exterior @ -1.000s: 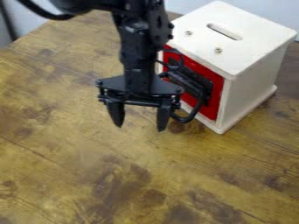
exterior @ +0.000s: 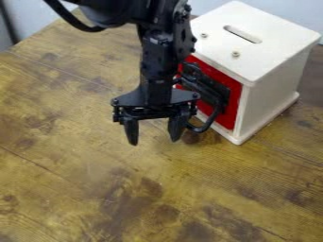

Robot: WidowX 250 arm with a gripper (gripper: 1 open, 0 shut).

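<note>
My black gripper (exterior: 154,129) hangs open above the wooden tabletop, left of a white box (exterior: 259,52) with a red front panel (exterior: 224,68). Its two fingers point down with nothing visible between them. Black hardware on the red panel sits just behind and right of the gripper, partly hidden by the arm.
The box has a slot and small round fittings on its top. Bare wooden surface (exterior: 76,180) is clear to the left and in front. A pale wall edge shows at the top left.
Compared with a second ago, the gripper sits slightly lower in the picture, with small shifts of the arm. The box is unmoved.
</note>
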